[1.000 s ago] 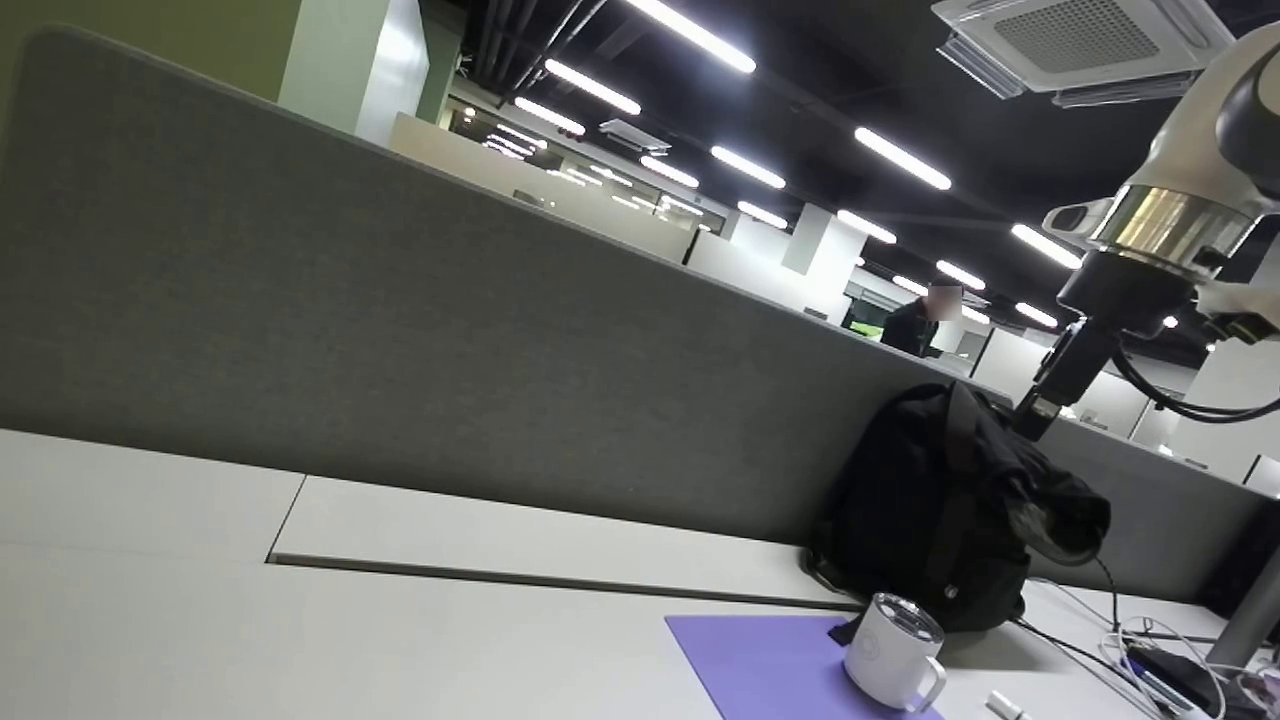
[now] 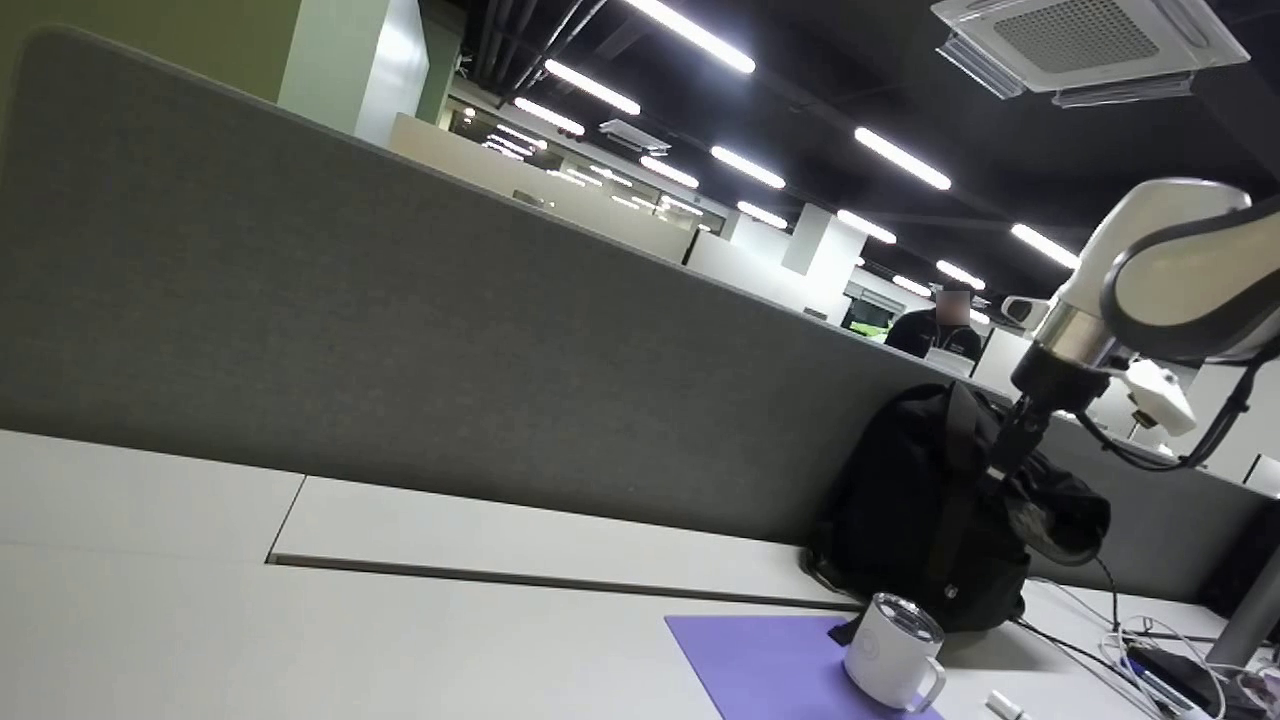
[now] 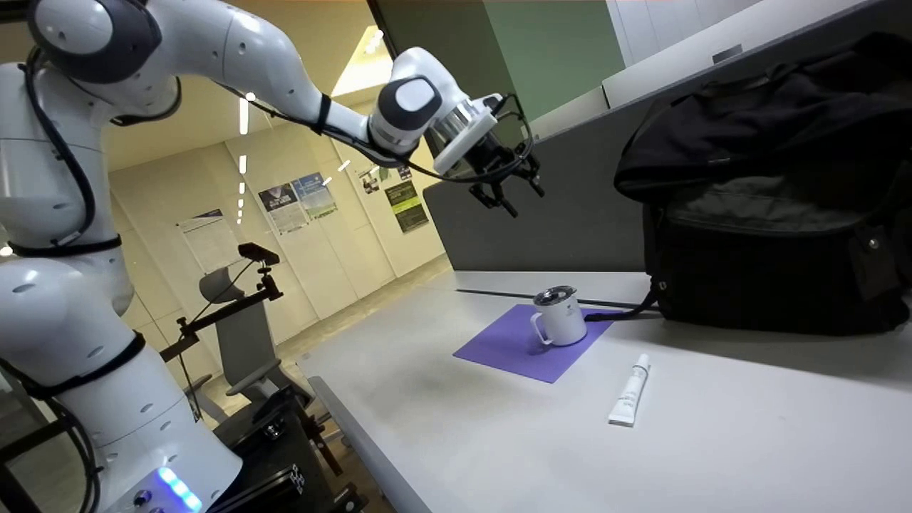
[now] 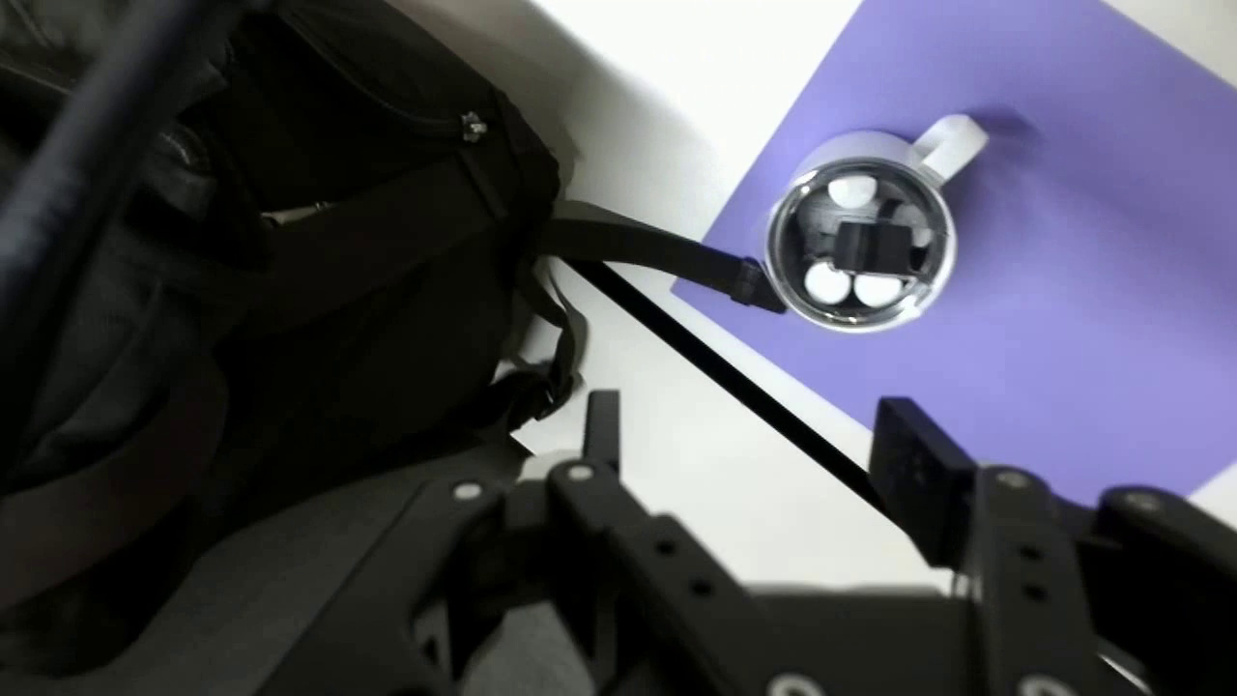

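My gripper (image 3: 516,201) hangs in the air above the table, its fingers spread with nothing between them. In the wrist view its two fingertips (image 4: 916,464) stand wide apart over bare table and the dark groove. A white mug (image 3: 560,318) with a clear lid and a handle stands upright on a purple mat (image 3: 508,348), well below the gripper. From above, the mug (image 4: 861,232) is near one edge of the mat. A white tube (image 3: 630,392) lies on the table in front of the mug. The wrist view does not show the tube.
A large black backpack (image 3: 769,205) stands against the grey partition (image 2: 480,324); its strap (image 4: 649,246) reaches the mat beside the mug. Cables (image 2: 1152,648) lie beyond the backpack. The table's near part (image 3: 479,444) is free.
Mug, mat and backpack are where they were. A person in the background has shifted.
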